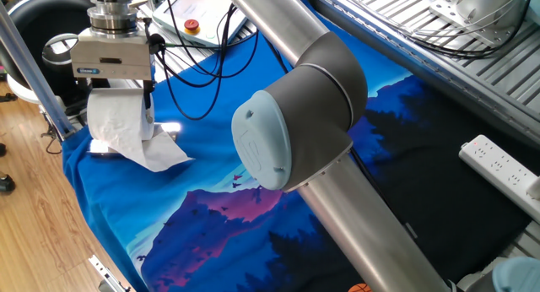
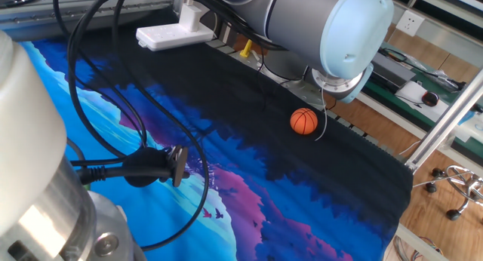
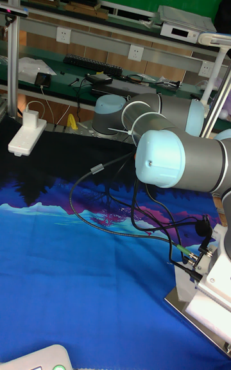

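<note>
At the upper left of exterior view 1, my gripper (image 1: 119,100) points down over a white paper roll (image 1: 116,123). One dark finger (image 1: 148,94) shows at the roll's right end; the other finger is mostly hidden. The roll sits between the fingers, but whether they press on it cannot be told. A loose paper flap (image 1: 167,152) trails to the right. Under the roll lies a flat, shiny plate (image 1: 99,147) on the blue printed cloth (image 1: 207,170). In exterior view 3, the roll (image 3: 210,317) shows at the lower right, close to the gripper's body.
A small basketball (image 2: 303,121) rests on the cloth's dark part. The white power strip (image 1: 504,167) lies along the far side. Black cables (image 1: 218,73) loop beside the gripper. A control box with a red button (image 1: 191,26) stands behind. Much of the cloth's middle is bare.
</note>
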